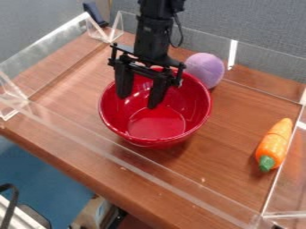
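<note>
A black robot gripper [141, 82] hangs from above over a large red bowl [167, 125], its fingers pointing down into the bowl's back part. The fingers stand apart, and nothing clear shows between them. The bowl sits in the middle of the wooden table.
A purple round object [206, 68] lies behind the bowl at the right. An orange carrot with a green top [274, 144] lies at the right. Clear plastic walls edge the wooden table [72, 134], whose left part is free.
</note>
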